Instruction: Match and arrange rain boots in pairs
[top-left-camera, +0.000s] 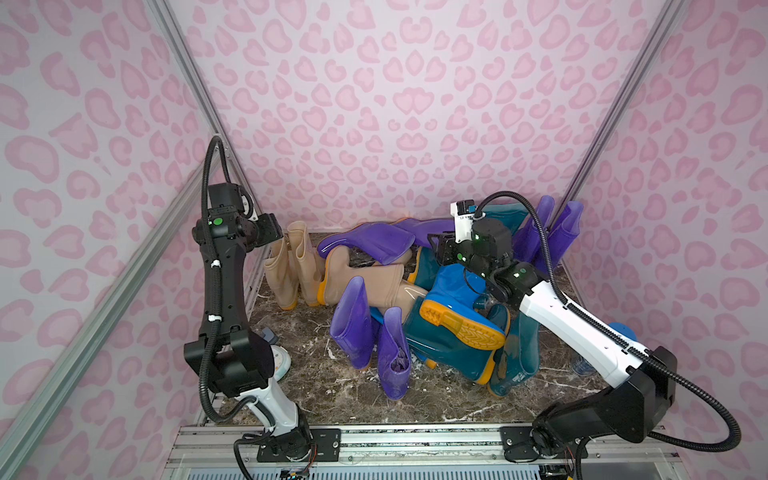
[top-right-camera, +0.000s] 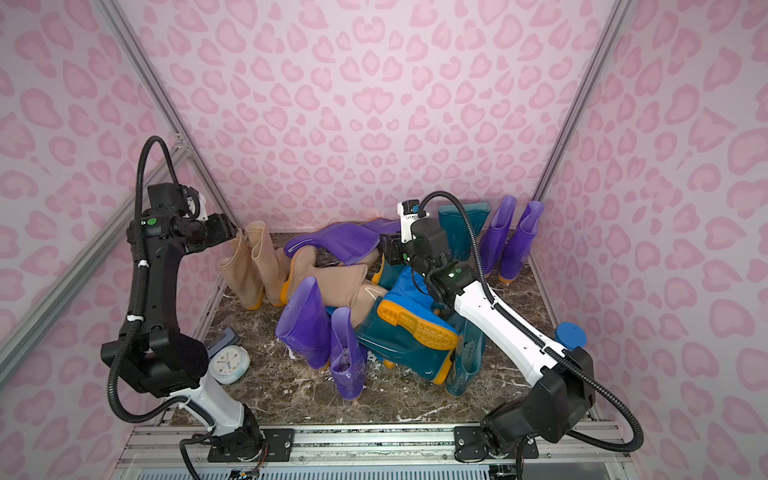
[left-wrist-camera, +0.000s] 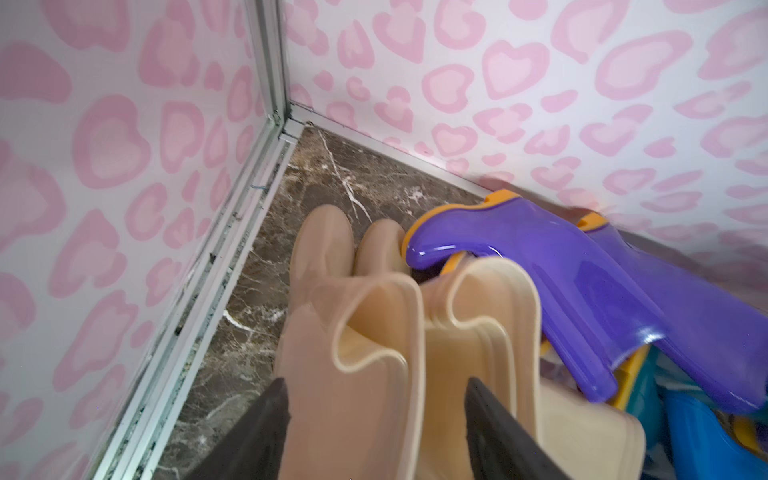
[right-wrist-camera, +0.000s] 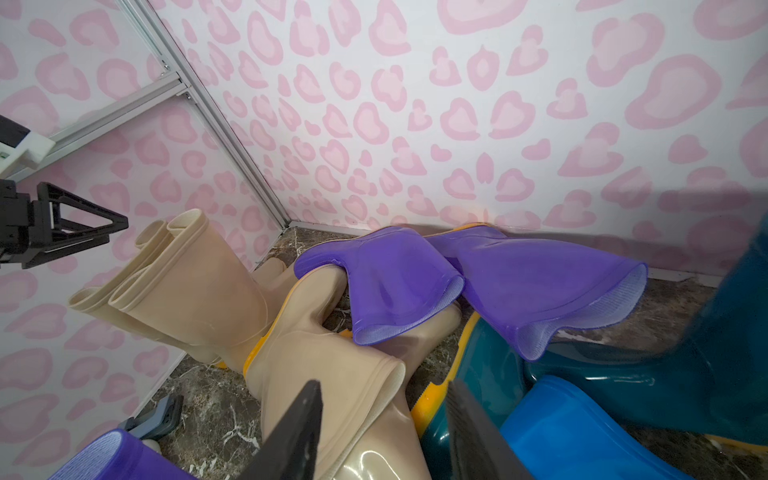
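Two beige boots (left-wrist-camera: 352, 400) stand side by side at the back left. Above their open tops is my left gripper, open, holding nothing. Two purple boots (right-wrist-camera: 408, 276) lie along the back wall, partly over a lying beige boot (right-wrist-camera: 320, 384). My right gripper hangs over the heap, its fingers apart and empty. Below it, a blue boot with an orange sole (top-left-camera: 460, 320) lies on teal boots (top-left-camera: 444, 344). At the front, two purple boots (top-right-camera: 305, 324) stand upright together. Another purple pair (top-right-camera: 520, 240) stands at the back right, beside an upright teal boot (top-right-camera: 464, 224).
A small round clock (top-right-camera: 229, 364) and a grey object (top-right-camera: 222, 342) sit on the floor at the left. Near the right wall is a blue-topped item (top-right-camera: 569, 336). Bare marble floor (top-right-camera: 272, 392) shows at the front left; the middle is crowded.
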